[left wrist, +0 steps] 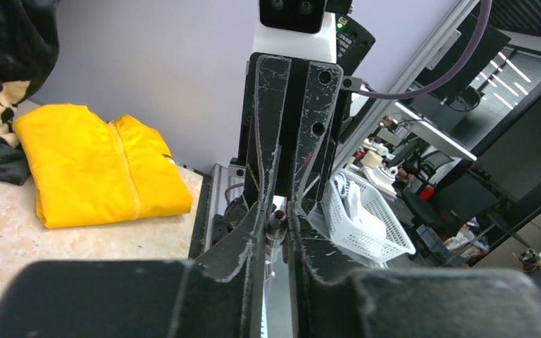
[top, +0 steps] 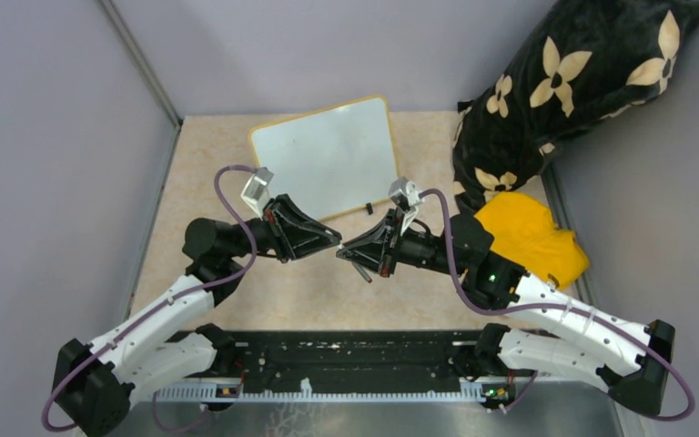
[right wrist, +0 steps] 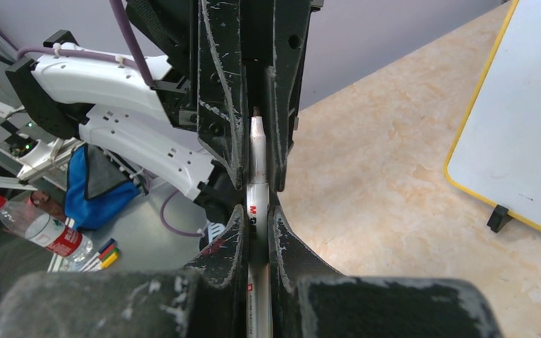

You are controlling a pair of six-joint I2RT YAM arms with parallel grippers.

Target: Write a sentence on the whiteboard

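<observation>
A slim white marker is clamped in my right gripper, which is shut on its body. In the top view its grey rear end sticks out below the right fingers. My left gripper faces the right one, tips almost meeting. Its fingers are part open, a narrow gap showing in the left wrist view, with the marker's dark end between or just beyond the left fingertips. Whether they touch it I cannot tell. The whiteboard, yellow-edged and blank apart from tiny specks, lies behind both arms.
A small black clip sits at the board's front edge. Yellow folded cloth and a large black flowered cushion take up the right side. Bare tabletop lies in front of the grippers.
</observation>
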